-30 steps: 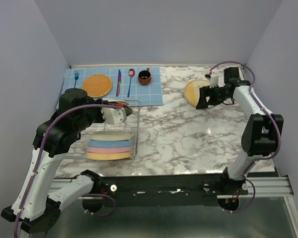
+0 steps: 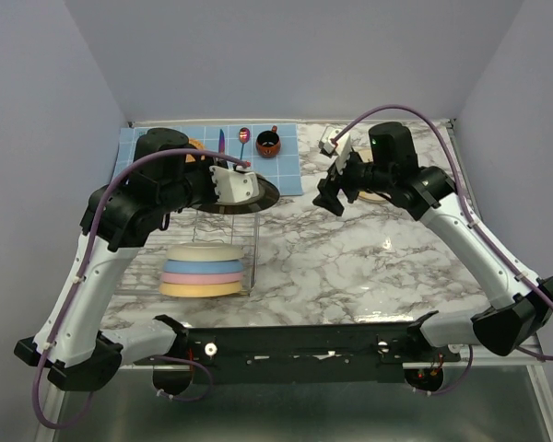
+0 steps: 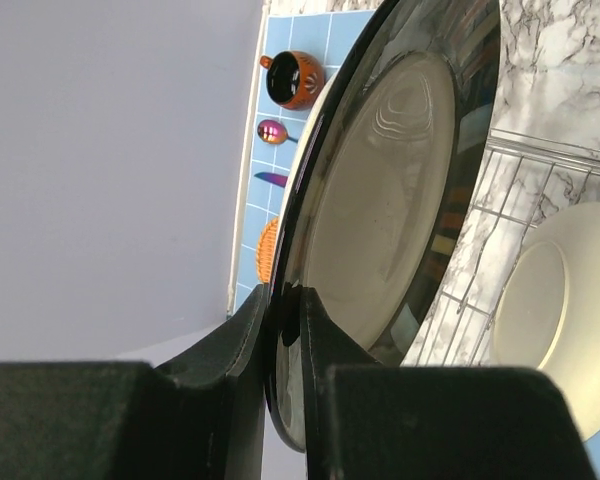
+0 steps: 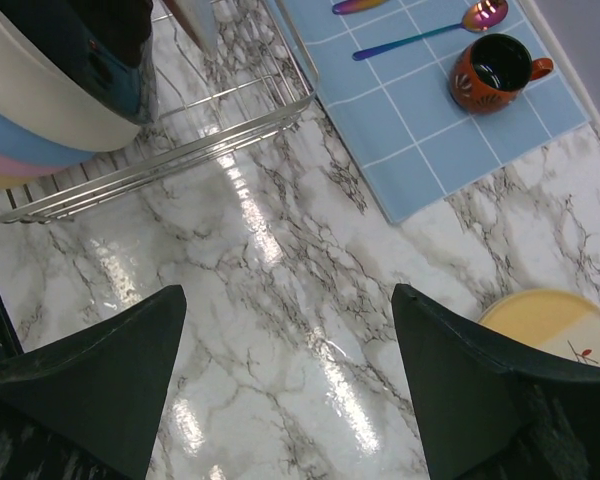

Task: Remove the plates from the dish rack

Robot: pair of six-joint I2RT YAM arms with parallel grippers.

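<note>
My left gripper is shut on the rim of a dark glass plate (image 3: 480,90), which hangs tilted above the dish rack (image 2: 256,241). From above, this dark plate (image 2: 264,199) shows past the gripper's right side. Cream, blue, pink and yellow plates (image 2: 203,267) stand in the rack's near part; the cream plate (image 3: 580,300) is seen close up in the left wrist view. My right gripper is open above bare counter, right of the rack, with nothing between its fingers. A pale yellow plate (image 4: 550,318) lies flat on the counter, partly hidden by a right finger.
Behind the rack, a blue mat (image 2: 281,170) carries an orange-brown mug (image 2: 268,144), a spoon (image 2: 243,136), a knife (image 2: 221,141) and a woven trivet (image 3: 267,248). Marble counter (image 2: 341,267) is clear in the middle. Grey walls bound the back and sides.
The dark plate has come up out of the rack area with my left gripper, moving back and right. My right arm has reached out and swung left from near the pale yellow plate.
</note>
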